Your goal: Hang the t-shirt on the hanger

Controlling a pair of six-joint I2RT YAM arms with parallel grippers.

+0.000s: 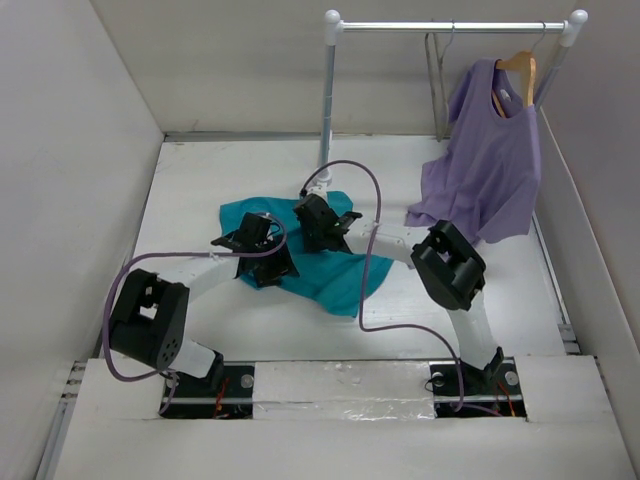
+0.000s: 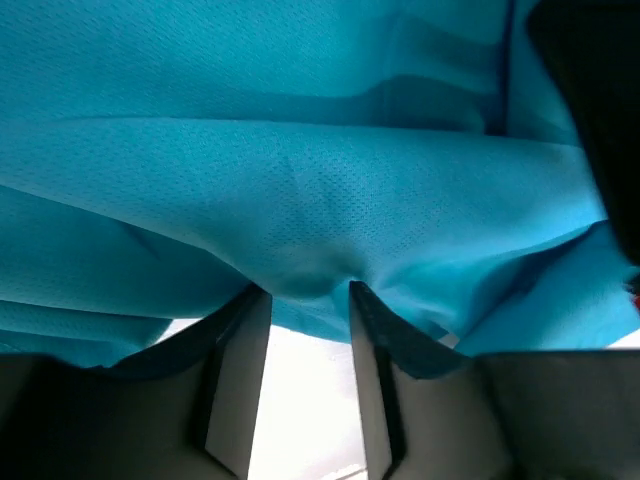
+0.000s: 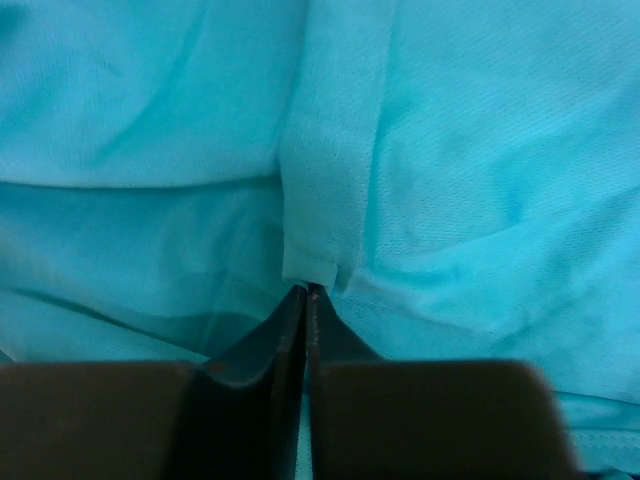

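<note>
The teal t shirt [image 1: 340, 285] lies crumpled on the white floor beneath both grippers; its folds fill both wrist views. My left gripper is down on the shirt's near-left part, fingertips apart with fabric just beyond them; whether cloth is between them is unclear. My right gripper is over the middle of the shirt, at the end of a folded strip, its fingertips close together; I cannot tell whether they pinch cloth. In the top view, the arms hide parts of the shirt.
A white rack [image 1: 453, 27] stands at the back, with a purple shirt [image 1: 480, 170] on a wooden hanger [image 1: 525, 72] at its right end and thin hangers beside it. Bare floor [image 1: 190, 175] shows around the teal shirt.
</note>
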